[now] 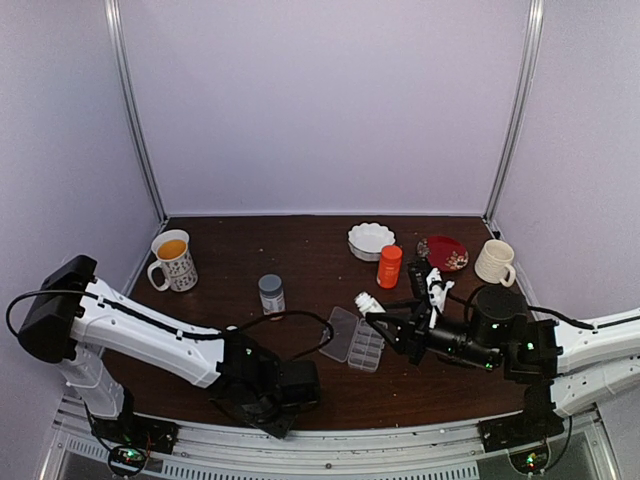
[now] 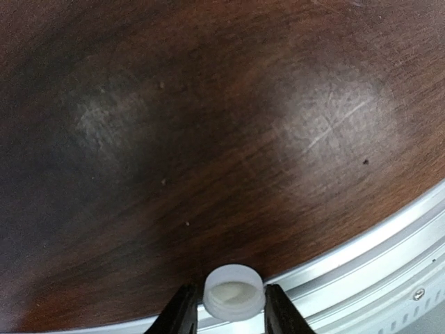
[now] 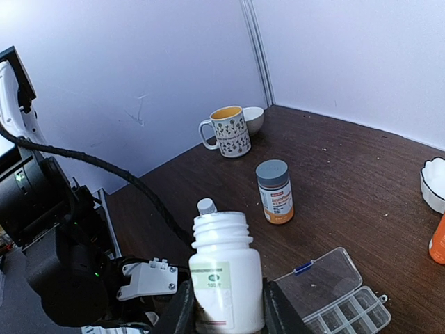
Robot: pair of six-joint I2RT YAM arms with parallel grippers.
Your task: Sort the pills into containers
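A white bottle (image 3: 226, 275) with a bare threaded neck stands upright in my right gripper, which is shut on it; from above, the bottle (image 1: 368, 303) is left of that gripper (image 1: 385, 318). The bottle's contents are hidden. In the left wrist view a white cap (image 2: 234, 292), hollow side showing, sits between the fingers of my left gripper, low near the table's front edge. Whether those fingers still press on it I cannot tell. The clear pill box (image 1: 366, 347) lies with its lid spread open; the compartments that show look empty.
A grey-capped bottle (image 1: 271, 294), an orange bottle (image 1: 389, 267), a white fluted dish (image 1: 371, 240) and a red dish (image 1: 443, 253) stand farther back. Mugs stand at the left (image 1: 174, 262) and right (image 1: 495, 263). Another white-capped bottle (image 3: 206, 207) is partly hidden in the right wrist view.
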